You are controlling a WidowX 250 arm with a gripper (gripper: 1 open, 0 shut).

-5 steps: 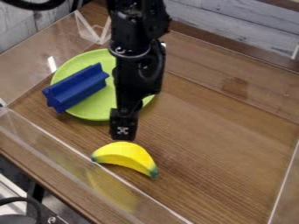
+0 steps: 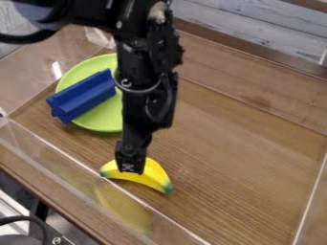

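Note:
A yellow toy banana (image 2: 143, 176) with a green tip lies on the wooden table in the lower middle of the camera view. My black gripper (image 2: 132, 155) points down just above the banana's left part, open, its fingertips dark and partly overlapping it in view; whether they touch it I cannot tell. Behind the arm is a green plate (image 2: 91, 71), partly hidden, with a blue block (image 2: 80, 98) lying on its left side.
Bare table (image 2: 250, 144) fills the right half. A clear wall edge runs along the lower left, with a dark cable in the corner. A pale wooden board lies along the back.
The gripper has come down and forward toward the banana from above the plate's front edge. The banana and block look unmoved.

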